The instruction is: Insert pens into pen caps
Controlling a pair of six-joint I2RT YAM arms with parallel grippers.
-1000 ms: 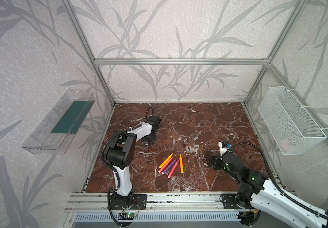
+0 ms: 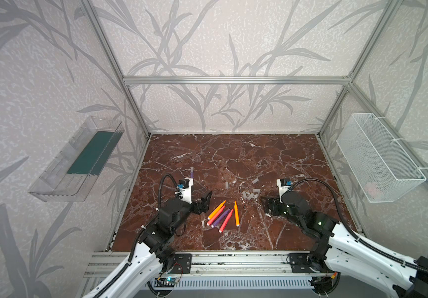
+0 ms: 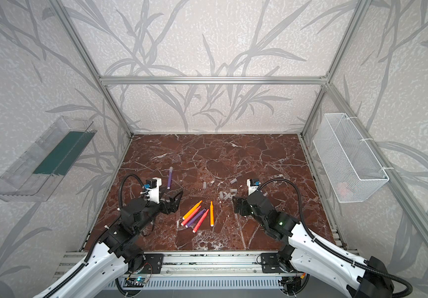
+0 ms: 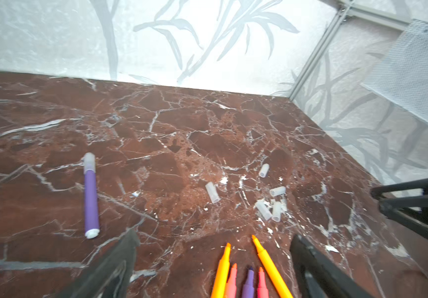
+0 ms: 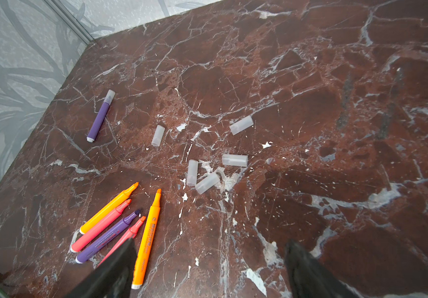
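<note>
A purple pen with a cap on lies alone at the left, beyond my left gripper. Five uncapped pens lie grouped at the front middle: an orange one, another orange one, two pink ones, and a purple one. Several loose translucent caps lie scattered behind and right of them. My left gripper stands open and empty above the table, left of the group. My right gripper is open and empty, right of the pens.
A clear bin hangs on the left wall and a white mesh basket on the right wall. The back half of the marble table is clear.
My left arm has drawn back from the back left toward the front, uncovering the capped purple pen. My right gripper has shifted slightly left and up.
</note>
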